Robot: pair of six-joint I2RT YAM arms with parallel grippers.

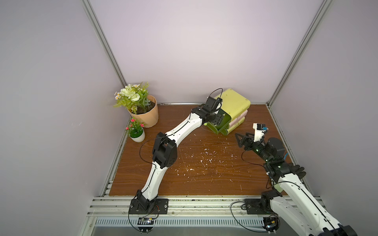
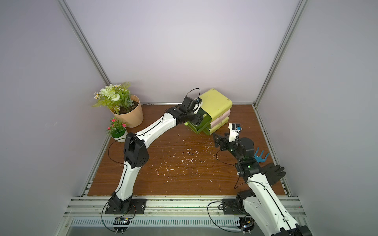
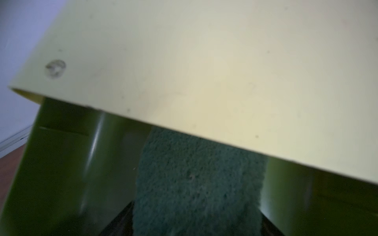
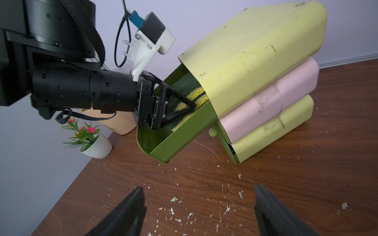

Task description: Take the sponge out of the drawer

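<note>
In the pulled-out top green drawer lies a sponge, dark green with yellow layers that show in the right wrist view. Part of it disappears under the cabinet's yellow cover in the left wrist view. My left gripper reaches down into this drawer, its black fingers on either side of the sponge and close against it. Whether they press on it cannot be told. Over the table to the right of the cabinet, my right gripper stands open and empty.
The cabinet, yellow and pink, stands at the back right. Flower pots fill the back left corner. A dark glove and a blue fork-like item lie at right. Apart from white scraps, the middle is clear.
</note>
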